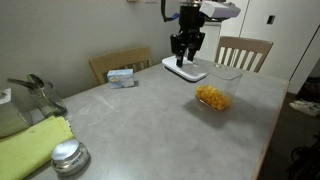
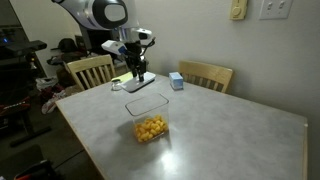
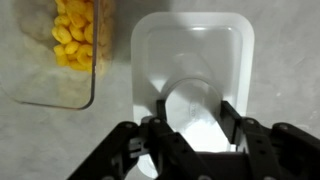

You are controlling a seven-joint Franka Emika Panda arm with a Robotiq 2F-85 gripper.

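Note:
A white rounded-rectangular lid (image 1: 186, 68) is below my gripper (image 1: 184, 55) at the far side of the table, beyond the clear container. In the wrist view the gripper has its black fingers (image 3: 229, 110) on either side of the lid's pale round knob (image 3: 195, 112), shut on it. Whether the lid (image 2: 134, 82) touches the table or hangs just above it, I cannot tell. The clear container (image 2: 136, 111) stands uncovered, with small yellow-orange pieces (image 1: 213, 97) inside. Its edge (image 3: 92, 75) lies left of the lid in the wrist view.
A metal jar lid (image 1: 70, 157), a yellow-green cloth (image 1: 35, 146) and a box of utensils (image 1: 44, 97) occupy the near left. A blue box (image 1: 121, 78) stands by the far edge, near wooden chairs (image 1: 243, 53). The table's middle is clear.

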